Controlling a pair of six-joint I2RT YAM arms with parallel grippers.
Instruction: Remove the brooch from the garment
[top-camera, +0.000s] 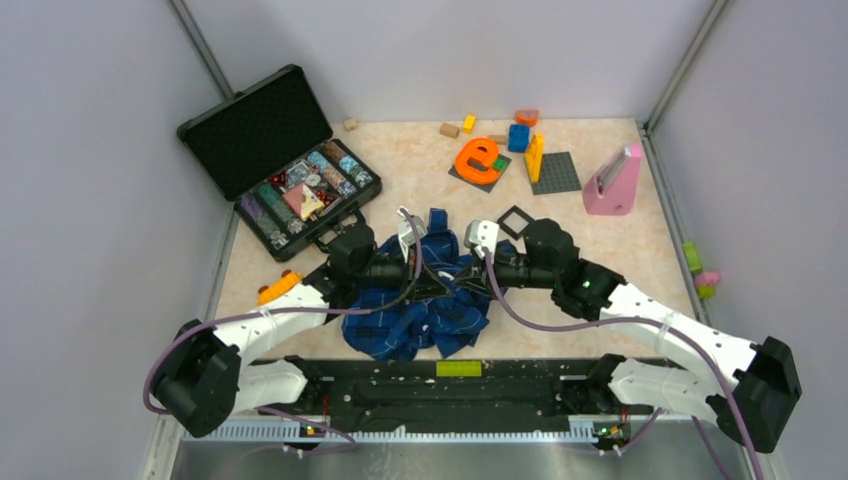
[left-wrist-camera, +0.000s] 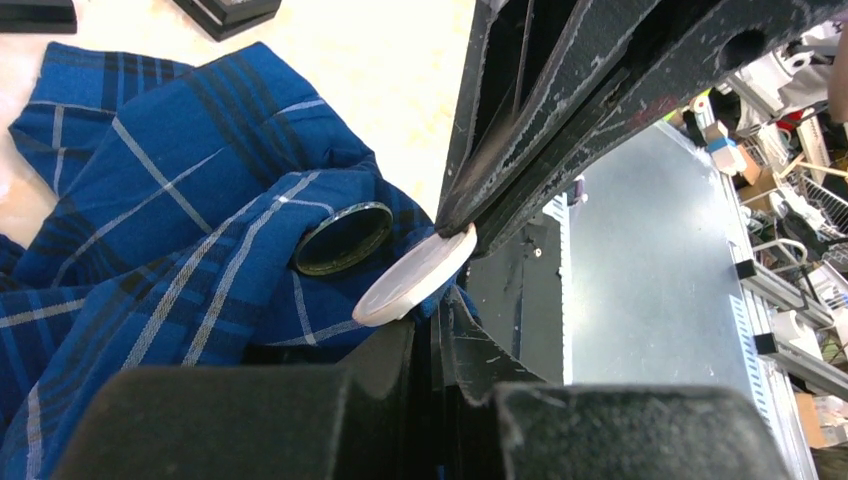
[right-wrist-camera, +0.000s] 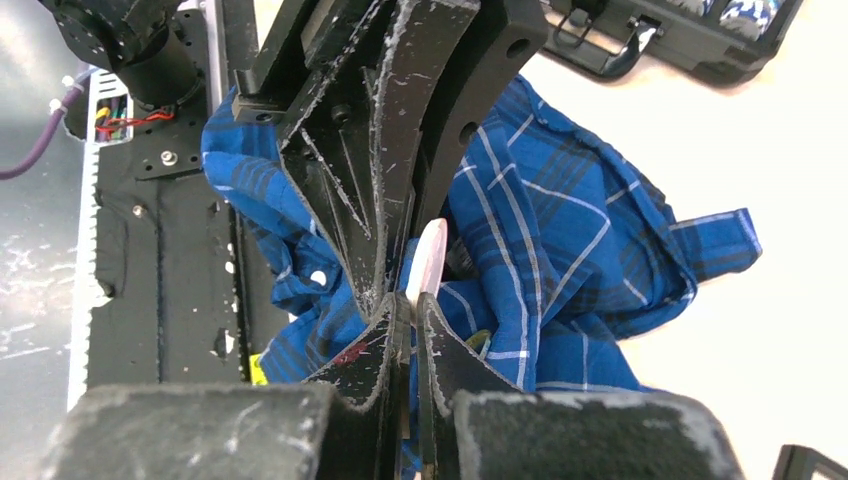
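Note:
The blue plaid garment (top-camera: 400, 325) lies bunched on the table. A white disc-shaped brooch (left-wrist-camera: 418, 278) stands tilted at the cloth, near a dark green round piece (left-wrist-camera: 345, 240). From the right wrist, the brooch (right-wrist-camera: 428, 260) shows nearly edge-on. My left gripper is shut on a fold of the garment just below the brooch. My right gripper is shut, its fingertips meeting at the brooch's rim. Whether the rim is pinched between them cannot be told. In the top view, both grippers meet over the cloth and largely hide the brooch.
An open black case (top-camera: 330, 215) of chips stands at the back left. Toy blocks and an orange ring (top-camera: 479, 161) lie at the back, with a pink stand (top-camera: 613, 182) at the right. Bare table shows right of the garment.

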